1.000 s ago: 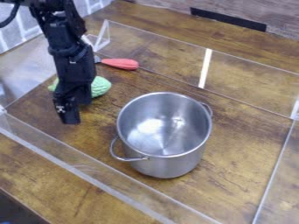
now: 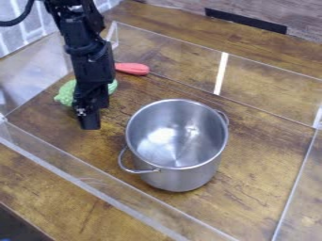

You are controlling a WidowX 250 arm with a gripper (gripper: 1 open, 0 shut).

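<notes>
The black gripper (image 2: 88, 111) hangs low over the wooden table at the left, its fingers open, just in front of a pale green soft item (image 2: 68, 93), which it partly hides. Whether the fingers touch that item cannot be told. A large steel pot (image 2: 176, 141) with two handles stands to the right of the gripper, apart from it. A red-handled utensil (image 2: 131, 69) lies behind the green item, partly hidden by the arm.
Clear panels border the table (image 2: 265, 94) on the left. Bare wood lies behind and to the right of the pot, with a white strip (image 2: 221, 73) at the back.
The gripper has shifted slightly to the right over the last second. The pot has stayed in place.
</notes>
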